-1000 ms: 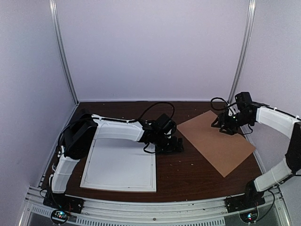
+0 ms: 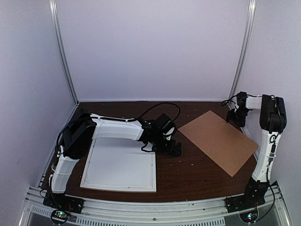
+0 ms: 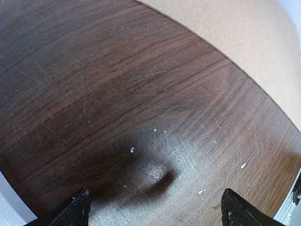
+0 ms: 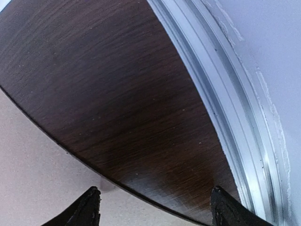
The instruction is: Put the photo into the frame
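Note:
A white frame (image 2: pixel 117 174) lies flat on the left of the table, partly under my left arm. A brown square sheet (image 2: pixel 216 146) lies turned at an angle on the right. My left gripper (image 2: pixel 171 148) hovers open over bare wood between the two; its wrist view shows the sheet's edge (image 3: pixel 254 42) at top right and a white edge (image 3: pixel 11 207) at lower left. My right gripper (image 2: pixel 235 120) is open at the sheet's back-right edge, which runs between its fingertips in the right wrist view, with nothing held.
A metal rail (image 4: pixel 221 99) and white side wall stand close beside my right gripper. Bare dark table (image 2: pixel 197 174) shows between frame and sheet and along the back.
My right gripper has moved rightward to the sheet's edge, its arm swinging upright; the sheet has shifted slightly right. The left arm is nearly still.

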